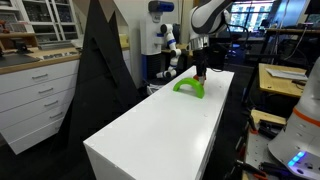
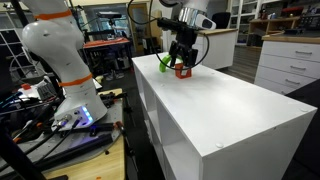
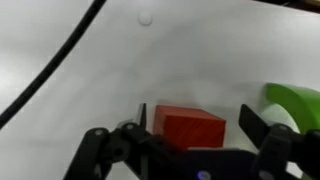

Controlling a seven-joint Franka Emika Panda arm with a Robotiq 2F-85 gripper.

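Observation:
A red-orange block shows between the spread fingers of my gripper in the wrist view, with a gap on either side of it. The same red block appears in exterior view 2 on the white table, directly under the gripper. A green arch stands on the table in exterior view 1, hiding most of the block from that side. In the wrist view, the green arch lies to the right of my right finger.
The long white table is bare towards its near end. A black cable crosses the wrist view at the left.

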